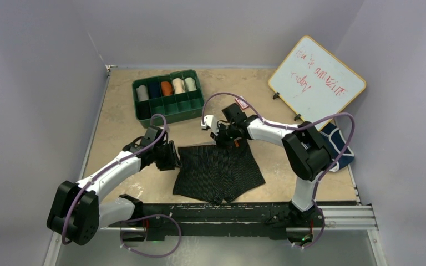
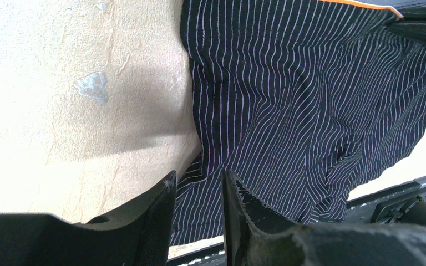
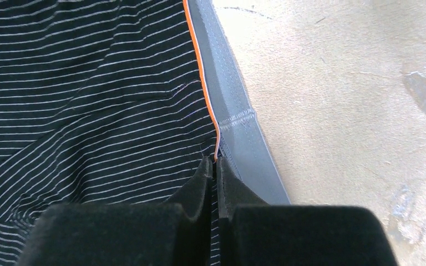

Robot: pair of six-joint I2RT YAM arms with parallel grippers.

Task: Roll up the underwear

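Note:
Black pin-striped underwear [image 1: 211, 169] lies spread flat, legs toward the front edge, its grey waistband with orange trim along the back. Over the garment's left border, my left gripper stands open, nothing between its fingers. Striped cloth [image 2: 277, 138] shows beyond and below it in the left wrist view. My right gripper is shut at the waistband's middle, with the orange trim [image 3: 202, 72] running in between its fingertips. The grey inner band [image 3: 236, 116] passes beside and behind these tips. From above, the right arm hides this spot.
At the back left is a green divided bin [image 1: 172, 113] with several rolled garments in its rear row. A whiteboard [image 1: 317, 77] leans at the right, a dark blue cloth [image 1: 341, 155] beside it. A small red card [image 1: 242, 102] lies behind the right arm. Table left of the bin is bare.

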